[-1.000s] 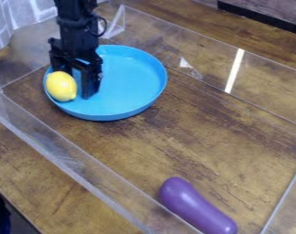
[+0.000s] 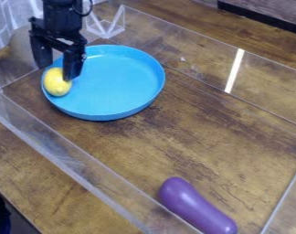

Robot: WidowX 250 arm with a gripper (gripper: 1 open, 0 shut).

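Note:
My black gripper (image 2: 58, 57) hangs at the upper left, its open fingers over the left rim of a blue plate (image 2: 120, 84). A yellow object (image 2: 58, 84), lemon-like, lies on the plate's left side, just below the fingers, with nothing seen held between them.
A purple eggplant-like object (image 2: 195, 204) lies at the bottom right on the wooden table (image 2: 175, 146). Clear transparent walls run along the left and the right. The middle and right of the table are otherwise free.
My gripper has risen and moved a little left. The plate and yellow object have shifted slightly left.

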